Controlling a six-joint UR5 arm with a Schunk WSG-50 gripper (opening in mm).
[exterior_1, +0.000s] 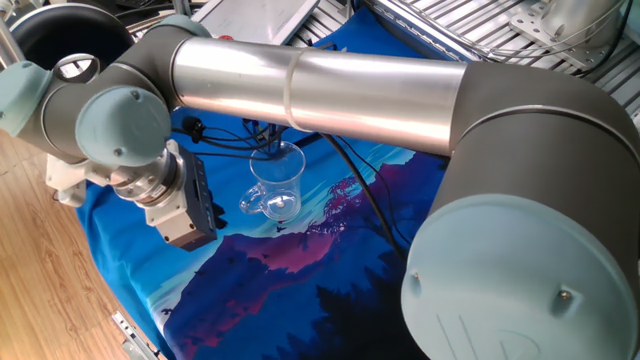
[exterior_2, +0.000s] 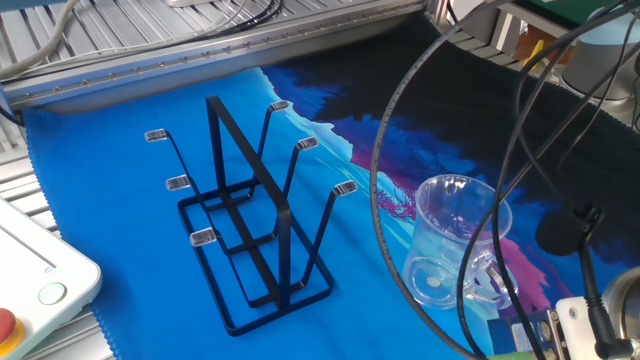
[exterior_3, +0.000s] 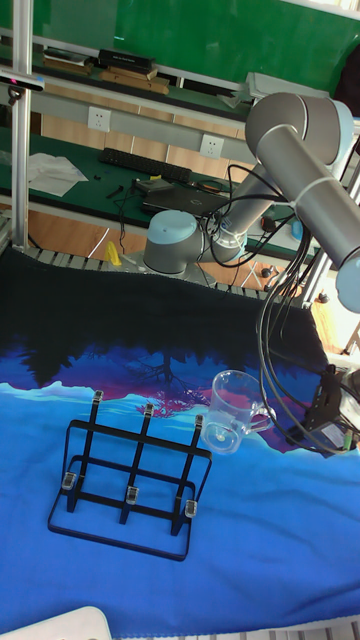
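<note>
A clear glass mug (exterior_1: 277, 184) stands upright on the printed cloth, its handle turned towards my gripper (exterior_1: 220, 214). In exterior view 1 the gripper is tilted, with its dark fingertips a short gap to the left of the handle. Cables cross in front of the mug (exterior_2: 440, 250) in exterior view 2, where only part of the gripper's body shows at the lower right. Exterior view 3 has the gripper (exterior_3: 339, 429) at the right edge, beside the mug (exterior_3: 231, 414). Its fingers are too dark and small to tell how they stand. The mug is apart from it.
A black wire rack (exterior_2: 283, 240) with several clear-tipped prongs stands on the blue cloth beside the mug, holding nothing. Loose cables (exterior_3: 272, 320) hang from the arm close to the mug. A control box with a red button (exterior_2: 8, 325) sits at the left edge.
</note>
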